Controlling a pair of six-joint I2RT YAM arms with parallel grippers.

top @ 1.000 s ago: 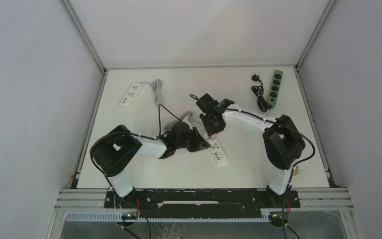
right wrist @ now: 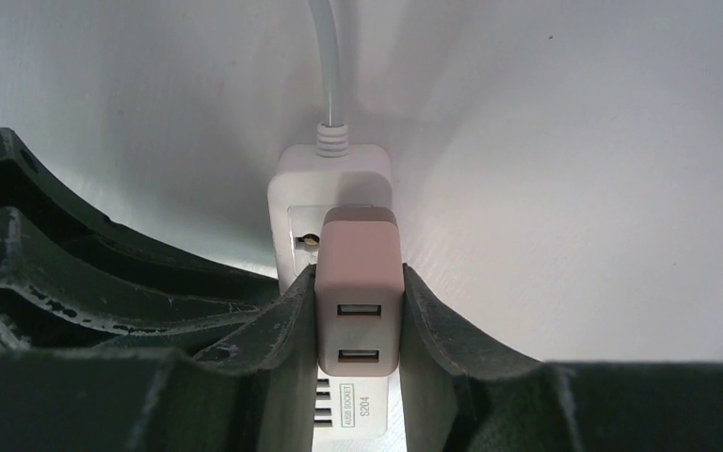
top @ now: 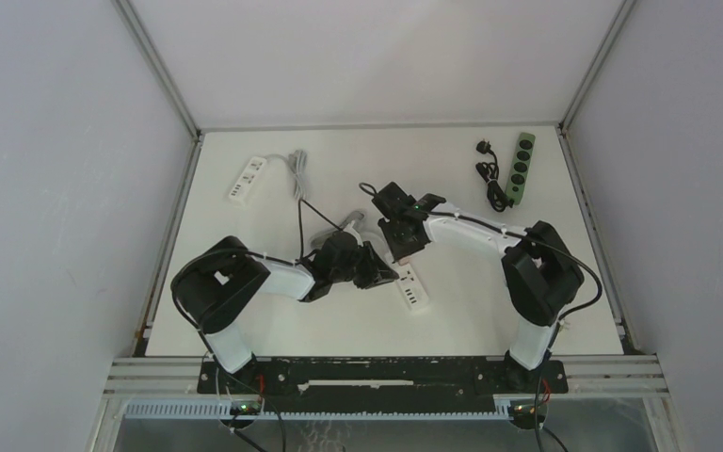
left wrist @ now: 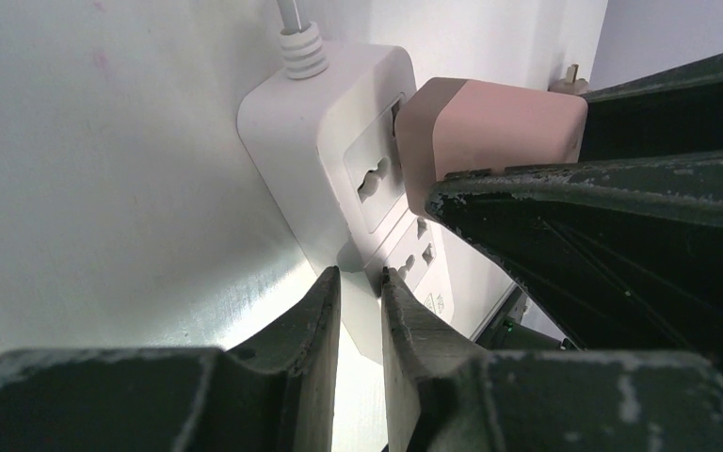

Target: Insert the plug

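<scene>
A white power strip (top: 414, 295) lies on the table, its cord leaving the far end. My left gripper is shut on the strip's long edge, with part of the strip showing between the fingers. A pink plug (right wrist: 360, 297) with two slots in its back is pinched in my right gripper, which is shut on it. In the left wrist view the plug (left wrist: 504, 127) stands close over the socket nearest the cord; its front is turned to the strip and no prongs show. Whether they sit inside the holes is hidden. One socket hole (right wrist: 309, 242) shows beside it.
Another white strip (top: 248, 179) with a grey cord bundle (top: 297, 169) lies back left. At the back right are a green strip (top: 521, 168) and a black coiled cord (top: 492, 184). Table room right of the white strip is clear.
My right gripper shifted slightly toward the strip's near end. The pink plug with it shows less from above than one second ago. The left arm stays still.
</scene>
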